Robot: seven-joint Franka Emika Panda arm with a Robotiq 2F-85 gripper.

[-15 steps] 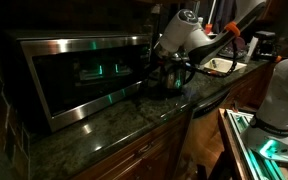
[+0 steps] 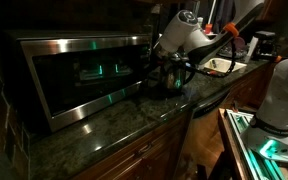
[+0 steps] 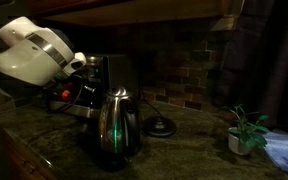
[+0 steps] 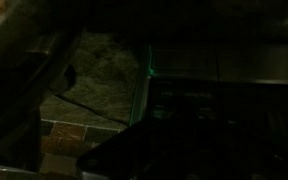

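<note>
My gripper (image 2: 166, 72) is a dark shape under the white wrist of the arm, in front of the right end of the toaster oven (image 2: 87, 78). Exterior view 2 shows the gripper (image 3: 88, 92) close behind and left of a shiny metal kettle (image 3: 114, 124) standing upright on the counter. It is shut, and nothing shows between its fingers. The wrist view is very dark: the oven front (image 4: 184, 62) fills the right, while the fingers are lost in shadow at the bottom. Whether the gripper touches the oven or kettle, I cannot tell.
Behind the kettle lies a round black base (image 3: 158, 126). A potted plant (image 3: 246, 132) and a pale cloth (image 3: 284, 150) are at the right. A sink (image 2: 222, 63) lies beyond the arm.
</note>
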